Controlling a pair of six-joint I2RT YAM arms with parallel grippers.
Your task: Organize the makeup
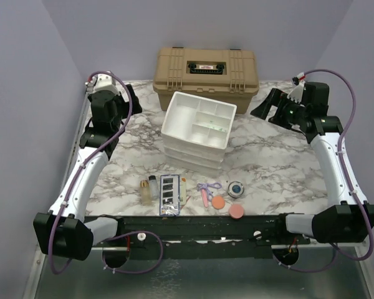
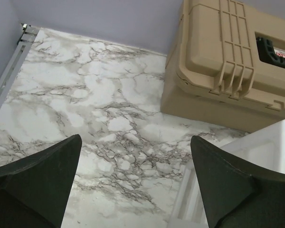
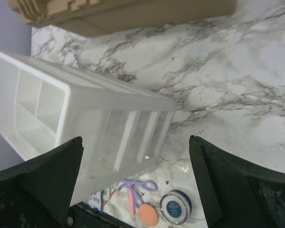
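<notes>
A white tiered organizer [image 1: 181, 121] with compartments stands mid-table, close beside my open right gripper in the right wrist view [image 3: 136, 154]. My left gripper is open over bare marble at the back left. Along the front lie yellowish bottles [image 1: 145, 192], a grey tube [image 1: 153, 187], a palette in clear packaging [image 1: 169, 194], purple scissors [image 1: 209, 188], a pink item [image 1: 204, 198], an orange disc [image 1: 217, 202], a pink disc [image 1: 236, 211] and a round dark-lidded tin [image 3: 174, 209]. Both grippers have nothing between their fingers.
A tan toolbox [image 1: 206, 75] stands along the back wall behind the organizer. The marble table is clear at the right and at the back left. A metal rail [image 2: 9, 76] runs along the left edge.
</notes>
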